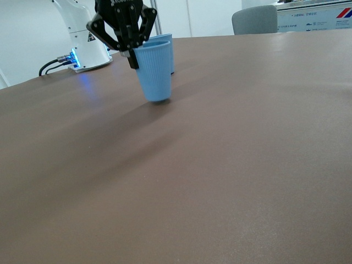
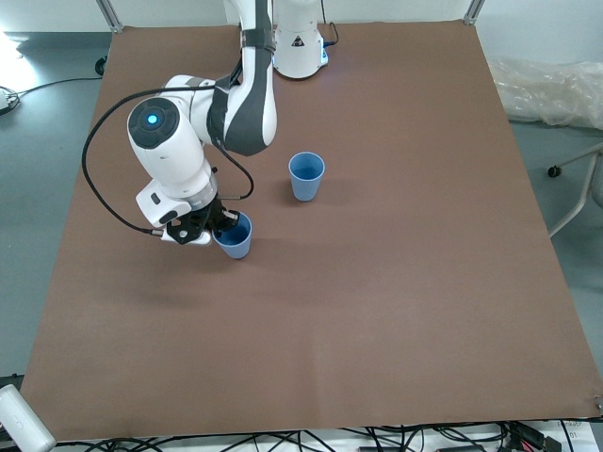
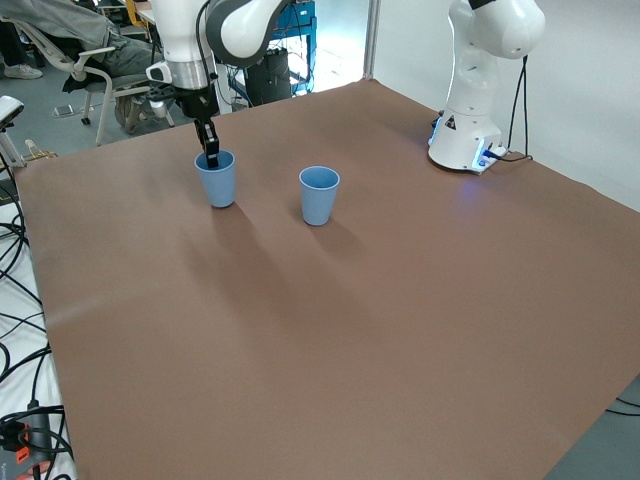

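Note:
My black gripper (image 1: 130, 58) is at the rim of a light blue cup (image 1: 154, 76), one finger outside and the rest partly hidden by the cup. In the right view this cup (image 3: 218, 186) stands under the gripper (image 3: 210, 155); in the left view the cup (image 2: 236, 243) is partly covered by it. Whether the fingers are closed on the rim I cannot tell. A second blue cup (image 3: 318, 200) stands upright a short way off, apart from the first, also seen in the left view as a cup (image 2: 306, 179).
The brown tabletop (image 2: 320, 330) is otherwise clear. The arm's white base (image 3: 465, 145) stands at an edge, with cables attached. Bundles of cables (image 3: 25, 350) lie outside the table's edge.

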